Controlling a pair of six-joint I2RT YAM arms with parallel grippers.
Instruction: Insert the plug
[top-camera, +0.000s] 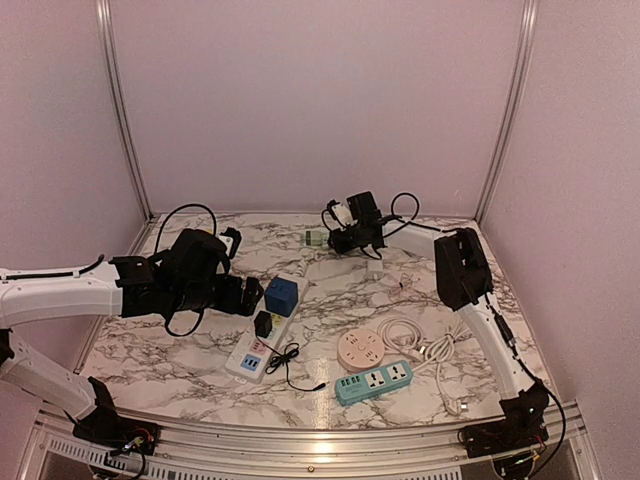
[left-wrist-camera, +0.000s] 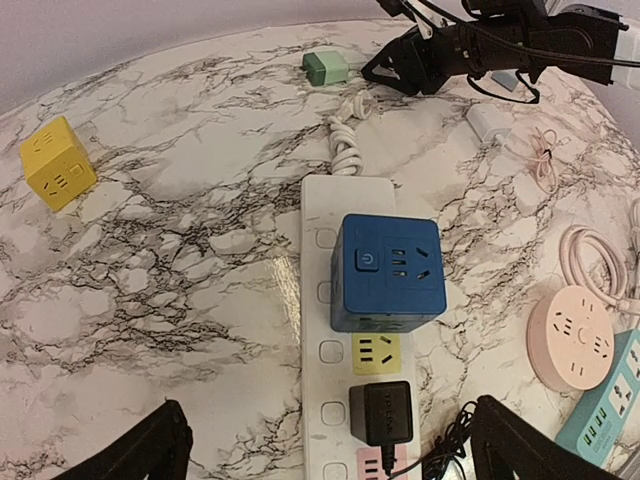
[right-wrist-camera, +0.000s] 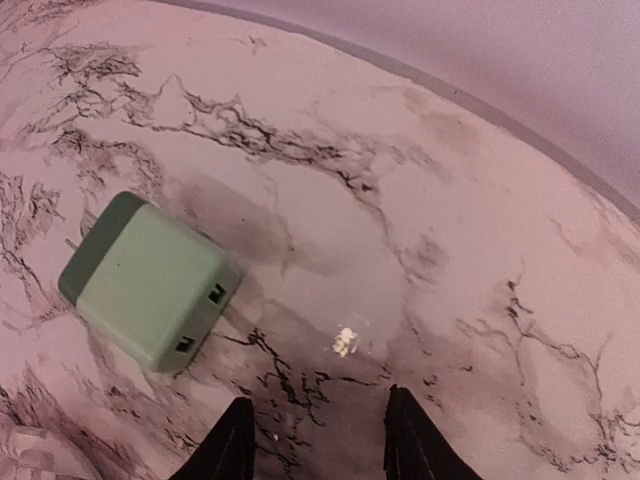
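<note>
The white power strip (left-wrist-camera: 318, 215) lies lengthwise before my left gripper, which is open and empty above it. A blue cube adapter (left-wrist-camera: 388, 270) and a black plug (left-wrist-camera: 385, 412) sit on the strip; a yellow socket face (left-wrist-camera: 376, 352) shows between them. Toward the back of the table lies a green cube plug (right-wrist-camera: 155, 285), its pins at the upper left in the right wrist view. My right gripper is to the right of it, fingers part-way apart, nothing visible between them.
A yellow cube (left-wrist-camera: 58, 162) stands at the far left. A round pink socket (top-camera: 361, 349), a teal strip (top-camera: 373, 382) and coiled white cables (top-camera: 440, 350) occupy the front right. A thin black cable (top-camera: 283, 358) lies beside the white strip. Marble between strip and yellow cube is bare.
</note>
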